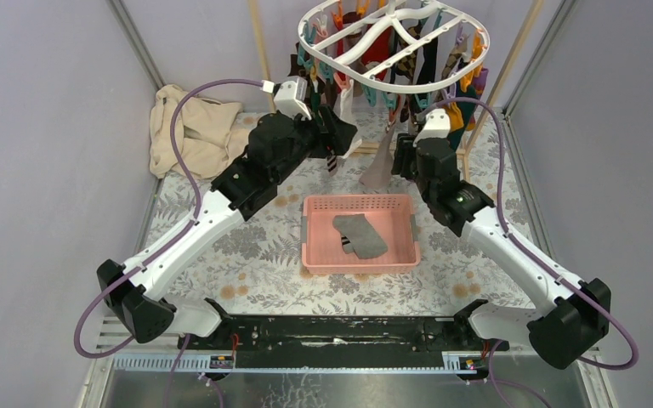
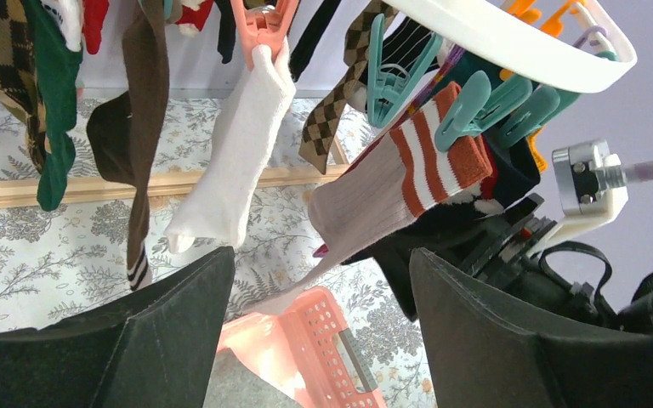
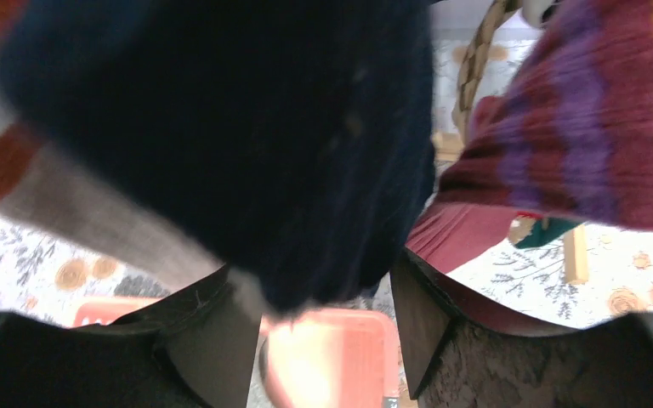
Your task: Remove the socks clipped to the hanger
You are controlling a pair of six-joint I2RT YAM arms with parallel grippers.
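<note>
The white round hanger carries many clipped socks at the top view's upper edge. My left gripper is open below the white sock, which hangs from an orange clip. Right of it, a pale sock with rust stripes hangs from a teal clip. My right gripper is also open. A dark navy sock, close and blurred, hangs down toward the gap between its fingers; I cannot tell whether it touches them. One grey sock lies in the pink basket.
A purple and maroon striped sock hangs to the right of my right gripper. Wooden poles stand behind the hanger. Beige cloth lies at the back left. Patterned floor around the basket is clear.
</note>
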